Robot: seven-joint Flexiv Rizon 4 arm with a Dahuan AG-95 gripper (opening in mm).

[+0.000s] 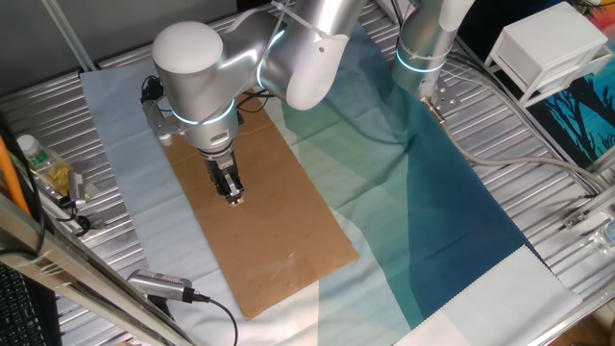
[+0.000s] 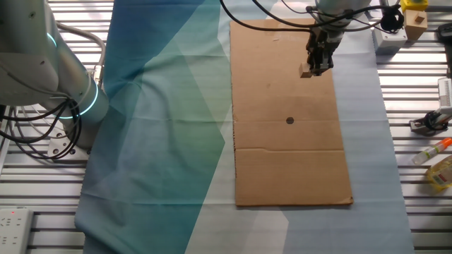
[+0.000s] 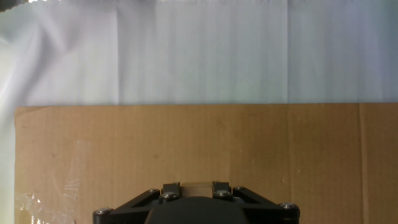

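My gripper (image 1: 234,200) points down over the brown cardboard sheet (image 1: 279,235). In exterior view 2 a small wooden block (image 2: 305,70) shows at the tips of the gripper (image 2: 315,70). The wrist view has the block's tan edge (image 3: 196,189) filling the gap between the two black fingers, so the gripper is shut on it. Most of the block is hidden by the gripper's body. How far it is above the cardboard is hard to tell. A dark round spot (image 2: 289,121) marks the sheet near its middle.
The cardboard is otherwise bare, lying on a blue-green cloth (image 1: 370,183). The base of my own arm (image 1: 423,53) stands at the cloth's far edge. Cables (image 2: 282,28) loop near the gripper. Bottles (image 2: 441,173) and a silver device (image 1: 159,284) sit off the sheet's side.
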